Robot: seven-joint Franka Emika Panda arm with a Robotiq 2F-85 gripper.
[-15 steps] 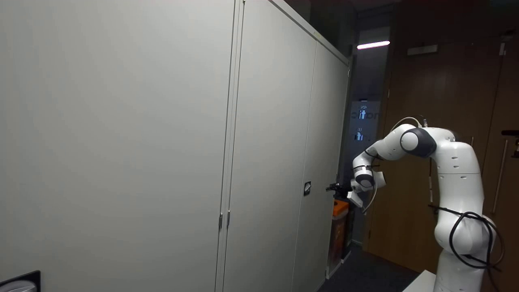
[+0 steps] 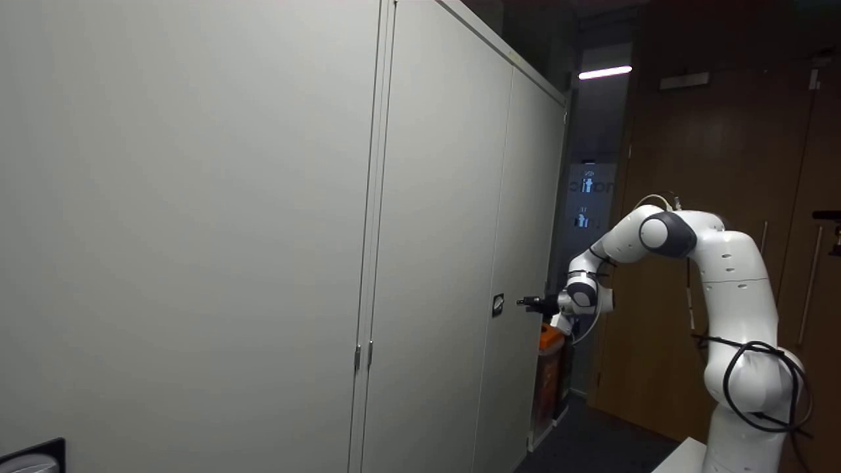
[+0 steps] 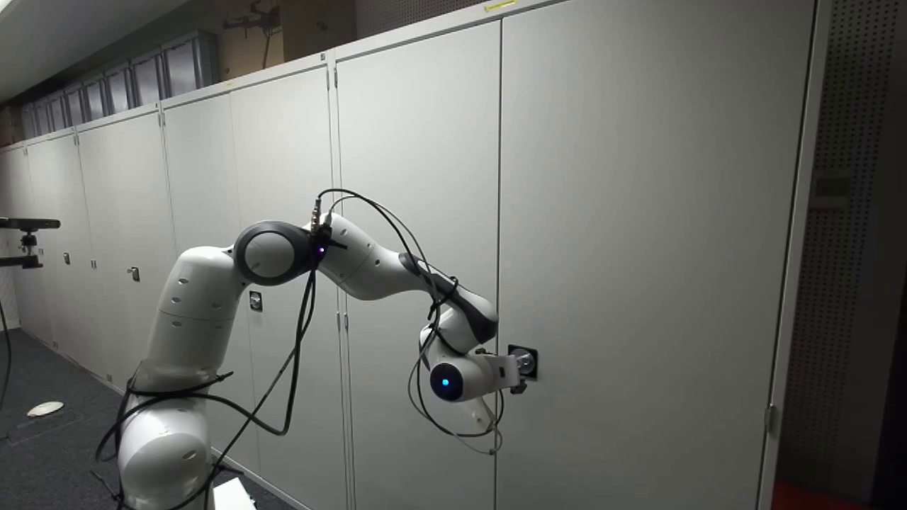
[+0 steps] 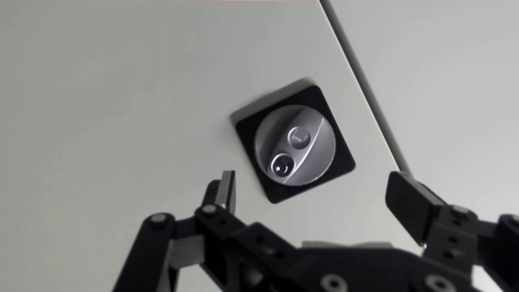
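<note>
A round silver turn handle (image 4: 311,158) sits on a black square plate (image 4: 339,155) on the grey cabinet door, close to the seam between two doors. It has a keyhole and a small round button. My gripper is open in the wrist view, its fingers (image 4: 224,190) wide apart with nothing between them; the handle appears above and between them. From exterior view 1, the gripper (image 2: 520,303) points at the door, a short gap from the handle (image 2: 498,305). Exterior view 2 shows the handle (image 3: 525,361) partly behind the hand, with the fingers mostly hidden.
Tall grey cabinets (image 3: 646,212) stand in a row, their doors shut. An orange-lidded bin (image 2: 551,337) is on the floor past the cabinet's end. Black cables (image 2: 761,347) loop around the arm. The space before the doors is clear.
My arm has moved toward the cabinet, bringing the gripper closer to the handle and slightly higher. The hand's tilt has also shifted. The door and its handle look unchanged.
</note>
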